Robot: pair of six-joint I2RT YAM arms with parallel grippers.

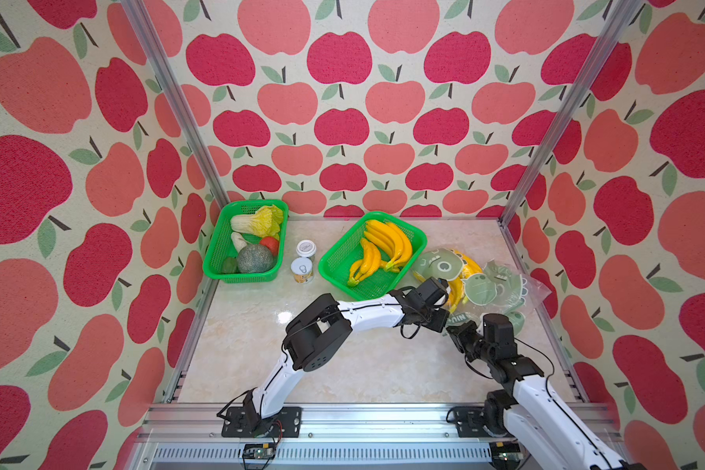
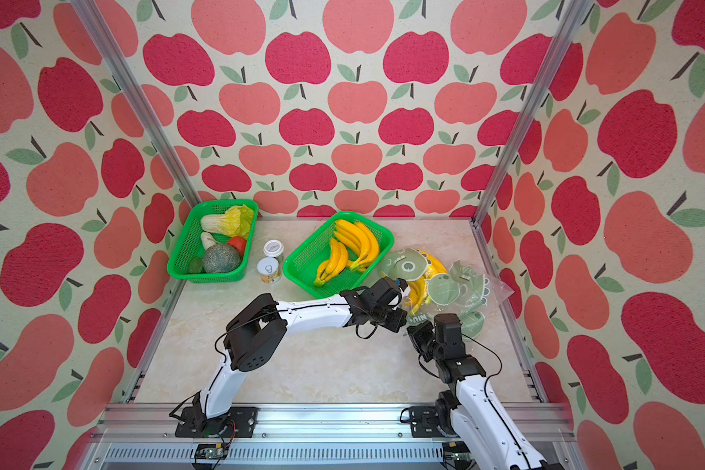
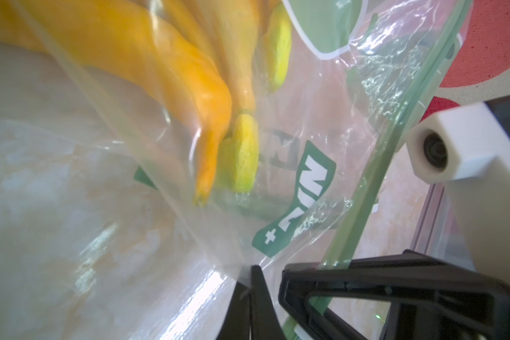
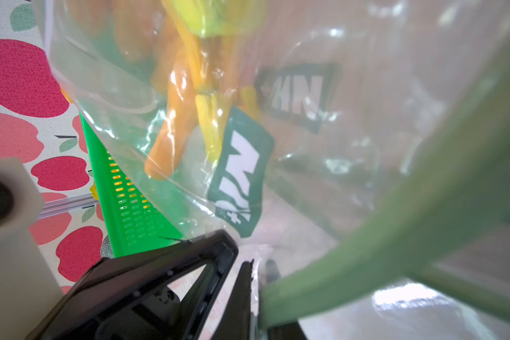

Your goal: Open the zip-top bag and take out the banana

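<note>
A clear zip top bag with green prints holds bananas on the table's right side. My left gripper is shut at the bag's near edge; the film meets its fingertips, and I see nothing thicker between them. My right gripper faces it from the front right, shut on the bag's green zip edge, which runs up diagonally in the right wrist view.
A green basket of bananas stands left of the bag. A green basket of vegetables and two cans are further left. The front left of the table is clear.
</note>
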